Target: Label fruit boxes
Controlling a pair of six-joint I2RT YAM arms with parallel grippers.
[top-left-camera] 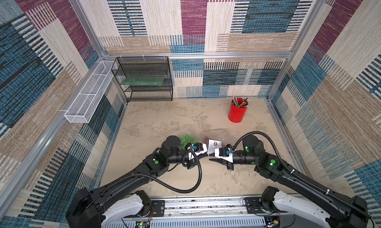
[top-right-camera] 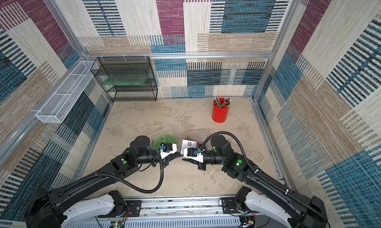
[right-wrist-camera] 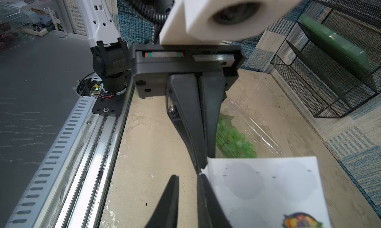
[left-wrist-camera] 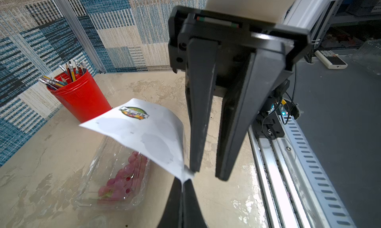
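A white label sheet [left-wrist-camera: 139, 132] with a colorful sticker hangs between the grippers at the centre. My left gripper is shut on the sheet's edge. My right gripper is part open beside that edge, its tips close to the paper; whether they touch it I cannot tell. Below, on the table, a clear box of red grapes [left-wrist-camera: 119, 180] sits on the right and a box of green grapes [right-wrist-camera: 236, 140] on the left.
A red cup of pens [top-left-camera: 237, 112] stands at the back right. A black mesh rack [top-left-camera: 139, 93] is at the back left, a white wire basket [top-left-camera: 77, 116] on the left wall. The back middle of the table is clear.
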